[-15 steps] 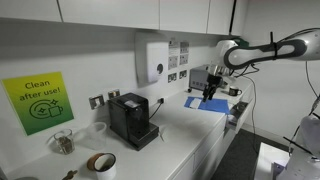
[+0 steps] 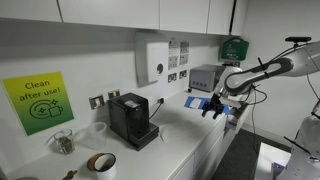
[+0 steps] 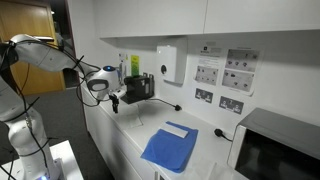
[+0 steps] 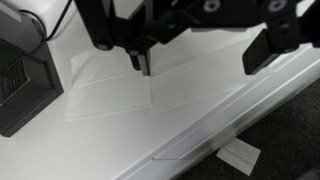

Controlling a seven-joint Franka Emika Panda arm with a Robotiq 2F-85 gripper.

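My gripper is open, its two dark fingers wide apart and nothing between them. Below it in the wrist view lies a thin, pale, creased sheet (image 4: 110,85) on the white counter; what it is made of I cannot tell. A blue cloth (image 3: 170,151) is spread on the counter in exterior view 2, with a small white item (image 3: 176,130) on it. From exterior view 1, the arm hangs low in front of the blue cloth (image 2: 194,102) and partly covers it.
A black coffee machine (image 2: 132,118), a white mug (image 2: 103,165) and a glass jar (image 2: 64,142) stand along the counter. The microwave (image 3: 277,146) is at the other end. Beyond the counter's front edge, a white piece (image 4: 239,155) lies on the dark floor.
The arm has come down over the last second, bringing the gripper lower toward the counter and slightly right in exterior view 1. Objects on the counter look unmoved.
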